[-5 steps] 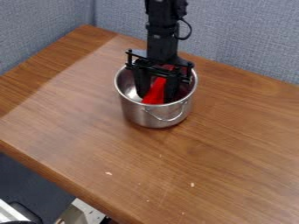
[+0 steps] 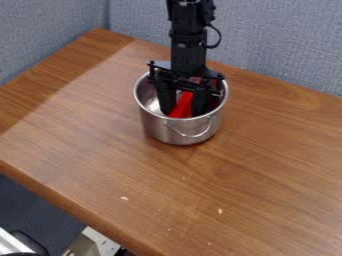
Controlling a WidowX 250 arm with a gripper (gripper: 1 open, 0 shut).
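A shiny metal pot with a wire handle stands on the wooden table. Reaching down into it from the top is my black gripper, its body over the rim and fingers inside. A red object lies in the pot among the dark fingers. Whether the fingers are closed on it is unclear, as the pot wall and gripper body hide much of it.
The wooden table is bare around the pot. A grey padded wall runs behind it. Dark equipment lies off the table's edge at the bottom left.
The gripper has shifted very slightly within the pot; otherwise little has visibly changed.
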